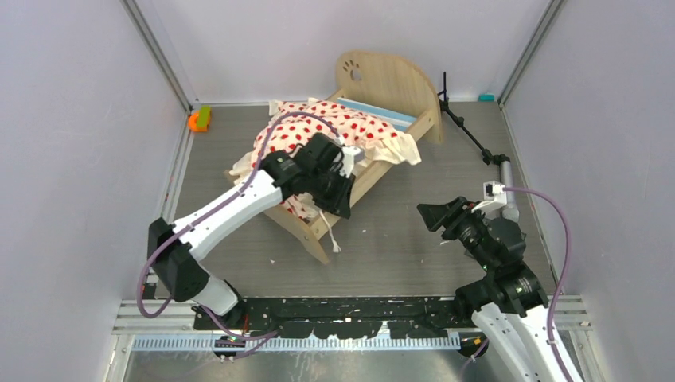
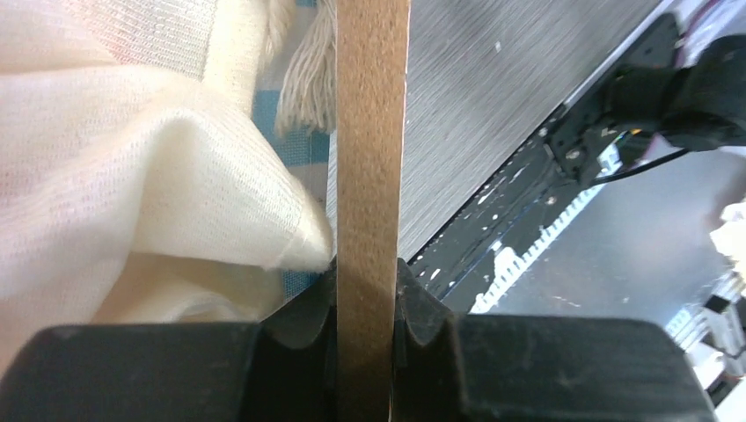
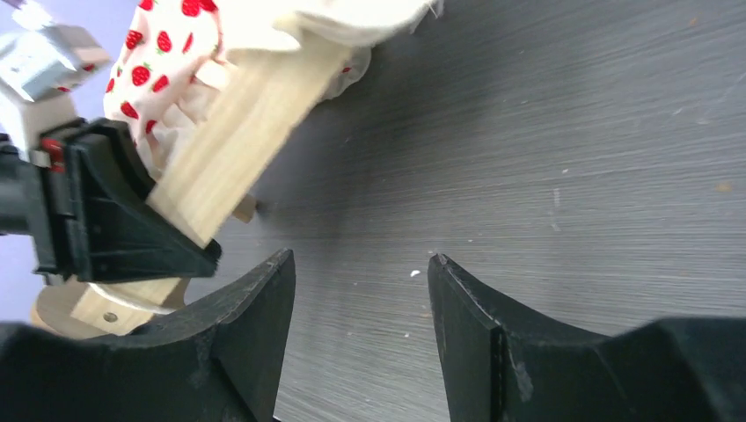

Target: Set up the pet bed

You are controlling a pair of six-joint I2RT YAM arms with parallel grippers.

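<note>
The wooden pet bed [image 1: 368, 182] stands at an angle in the middle of the floor, its rounded headboard [image 1: 388, 80] with a paw cutout at the back. A cream, strawberry-print blanket [image 1: 341, 116] is bunched over it and hangs past the near side rail. My left gripper [image 1: 341, 208] is shut on that side rail [image 2: 371, 149], which runs straight between its fingers in the left wrist view. To the right of the bed, my right gripper [image 1: 437, 216] is open over bare floor, holding nothing; its fingertips [image 3: 283, 261] are well apart.
A black stand [image 1: 470, 135] lies at the back right, beyond the headboard. An orange and green item [image 1: 200, 118] sits in the back left corner. Grey floor [image 1: 390, 255] between bed and right arm is clear.
</note>
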